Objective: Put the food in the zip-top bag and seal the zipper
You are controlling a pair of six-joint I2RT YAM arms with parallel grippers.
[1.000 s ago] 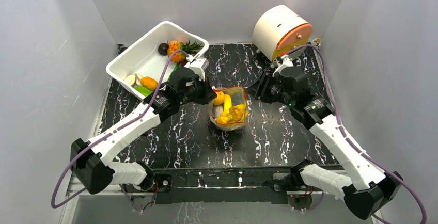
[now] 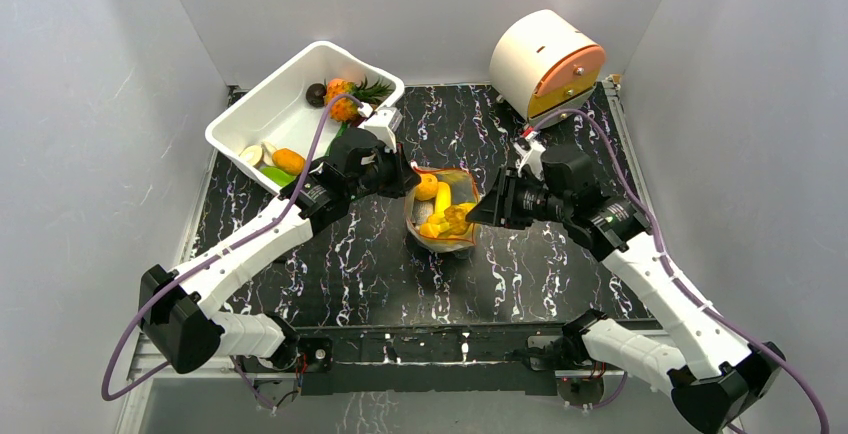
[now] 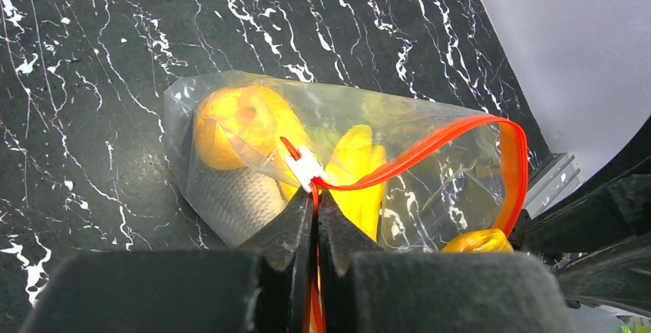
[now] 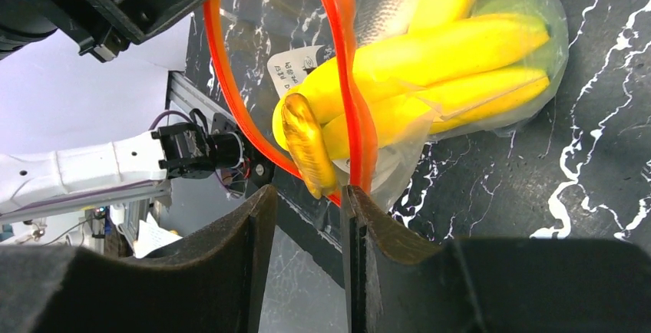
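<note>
The clear zip top bag (image 2: 432, 236) sits mid-table with yellow bananas (image 4: 460, 45), an orange round fruit (image 3: 230, 130) and other food inside. My left gripper is shut on the bag's red zipper strip, just beside the white slider (image 3: 305, 166). My right gripper is part open at the red zipper edge (image 4: 357, 133) on the bag's right side, near a small yellow item (image 4: 311, 149) in the opening; whether the strip lies between its fingers is unclear.
A white bin (image 2: 225, 129) at back left holds a pineapple, an avocado and other produce. A cream bread box (image 2: 535, 49) stands at back right. The marble-pattern table is clear in front of the bag.
My right gripper has moved down and toward the bag's right edge since about a second ago. The left arm is nearly still.
</note>
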